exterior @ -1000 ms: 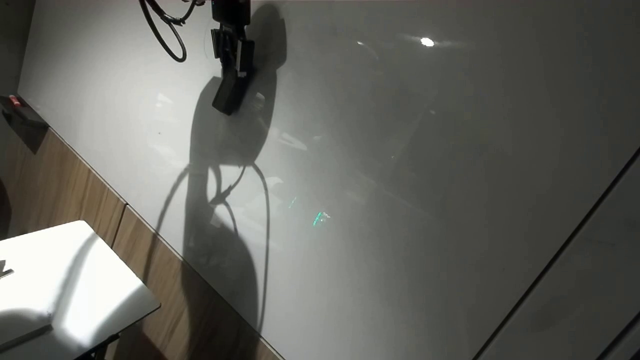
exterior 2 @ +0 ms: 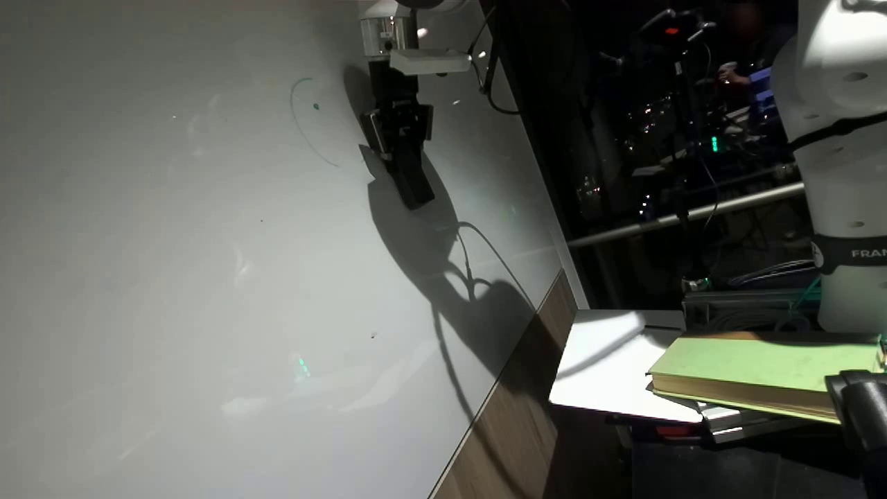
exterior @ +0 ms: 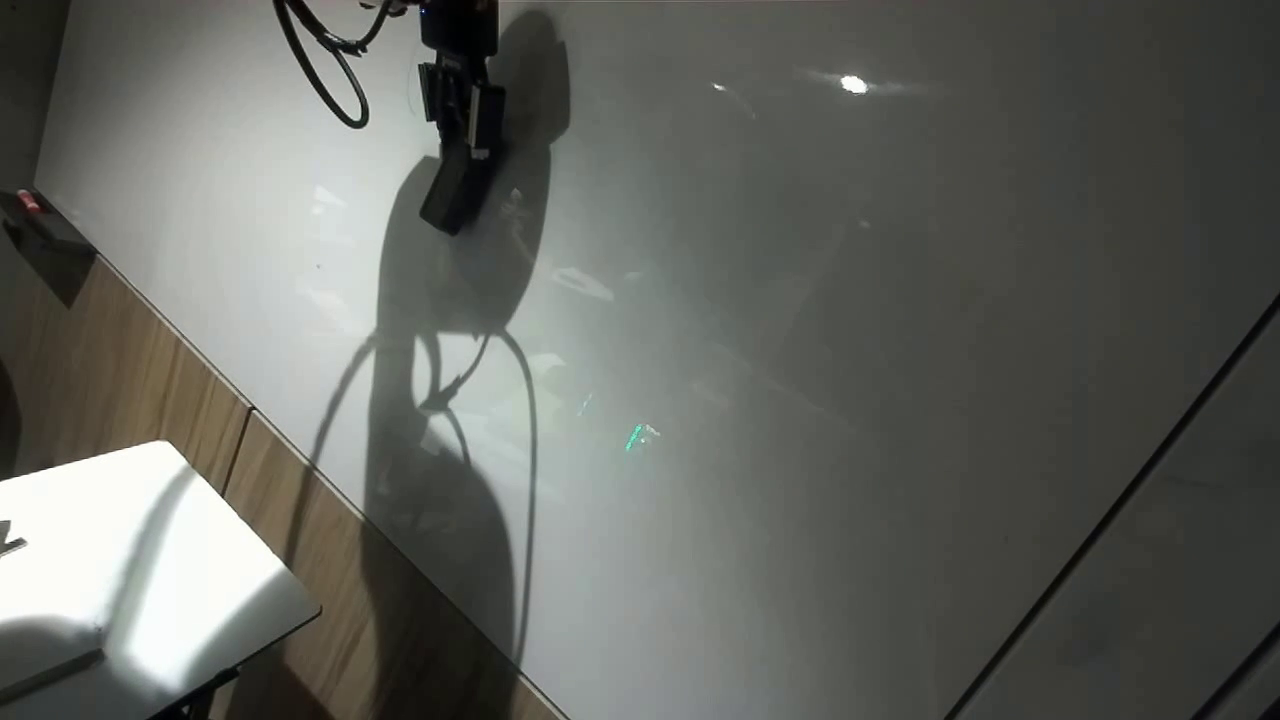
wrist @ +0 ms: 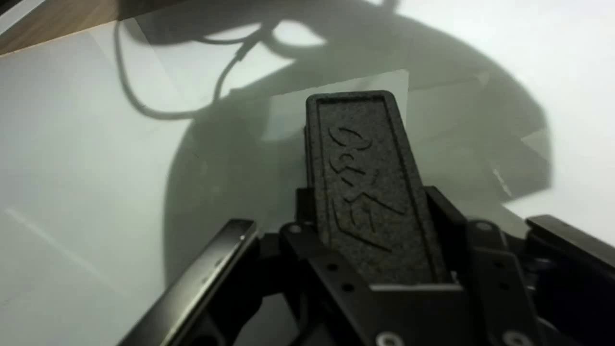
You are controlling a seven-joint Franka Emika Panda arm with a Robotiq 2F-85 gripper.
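Observation:
A dark, block-shaped eraser (exterior: 456, 196) with script lettering on its face (wrist: 360, 179) is clamped lengthwise in my gripper (exterior: 465, 134). In the wrist view, one of the fingers (wrist: 305, 204) presses each long side of it. The eraser's free end points down along the large whiteboard (exterior 2: 208, 249), close to its surface; whether it touches cannot be told. A thin green curved line (exterior 2: 297, 125) with a green dot (exterior 2: 316, 107) beside it marks the board, left of my gripper (exterior 2: 401, 133) in exterior view 2.
Wood panelling (exterior: 288, 480) runs below the board's lower edge. A white table (exterior: 156, 576) stands at lower right, and a green book (exterior 2: 748, 362) lies at right in exterior view 2. Black cables hang by the arm. Most of the board is free.
The gripper and eraser have shifted very slightly left and down in exterior view 1, their shadow with them. The grip is unchanged.

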